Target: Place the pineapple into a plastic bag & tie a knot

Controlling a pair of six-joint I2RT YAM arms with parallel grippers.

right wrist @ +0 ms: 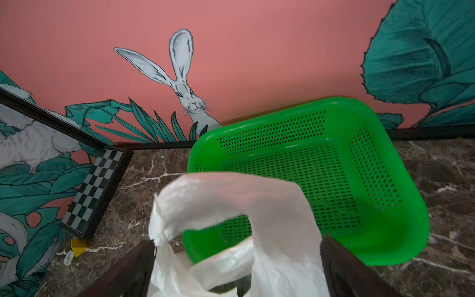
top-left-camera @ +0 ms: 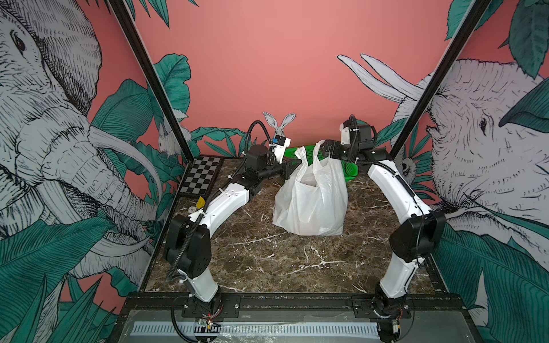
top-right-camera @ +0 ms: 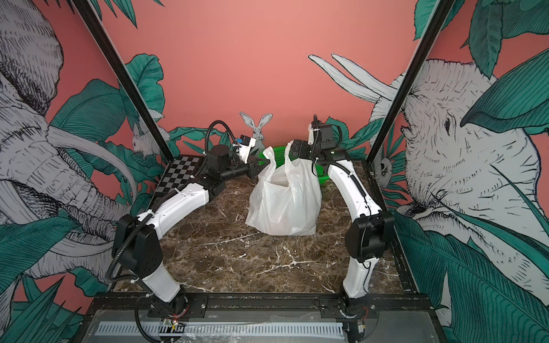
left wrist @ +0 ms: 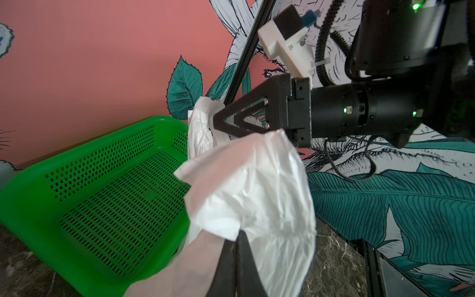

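Note:
The white plastic bag (top-left-camera: 314,205) stands upright and bulging on the table, its two handles raised. My left gripper (top-left-camera: 291,167) is shut at the left handle (top-left-camera: 301,157), and the left wrist view shows thin film at its closed fingertips (left wrist: 236,252). At the right handle (right wrist: 277,208), my right gripper is open, a dark finger (right wrist: 131,272) on either side of the film. No pineapple shows clearly; the bag's film hides most of its contents. A small dark green patch appears low in the right wrist view, inside the bag's opening.
Behind the bag, against the pink wall, sits an empty green basket (right wrist: 306,183). A checkered board (top-left-camera: 201,175) lies at the back left, near a small yellow piece (top-left-camera: 200,203). The tabletop (top-left-camera: 308,263) in front of the bag is clear.

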